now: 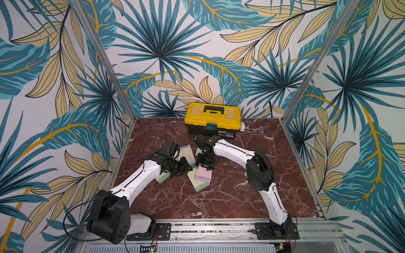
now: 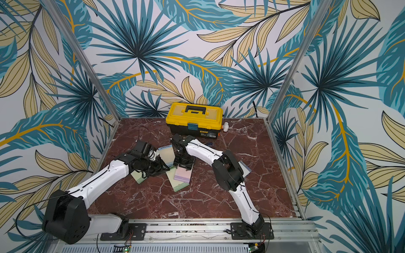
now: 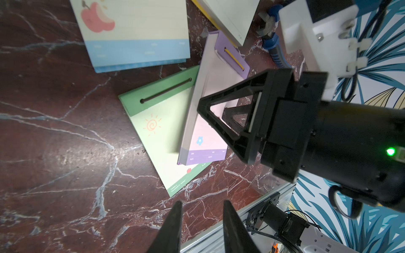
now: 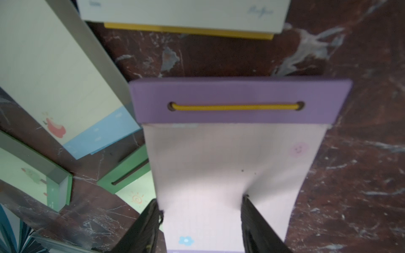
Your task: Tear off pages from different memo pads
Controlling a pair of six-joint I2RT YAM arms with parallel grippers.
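A pink memo pad with purple binding and yellow cord point(image 4: 240, 97) lies partly over a green-bound pad point(image 3: 147, 130) with a sun drawing. My right gripper is low over the pink pad's page, fingers apart, with no page visibly lifted between them. My left gripper stands open, left of the pink pad, with nothing seen between its fingers. A blue-edged pad point(image 3: 130, 29) with an apple, a yellow-edged pad point(image 4: 185, 12) and another green pad point(image 4: 25, 172) lie around them.
A yellow toolbox point(image 1: 212, 118) stands at the back, a white bottle point(image 2: 225, 126) beside it. Blue-handled pliers point(image 3: 274, 50) lie behind my right gripper. A pale item point(image 2: 245, 168) lies at the right. The front and left of the table are mostly clear.
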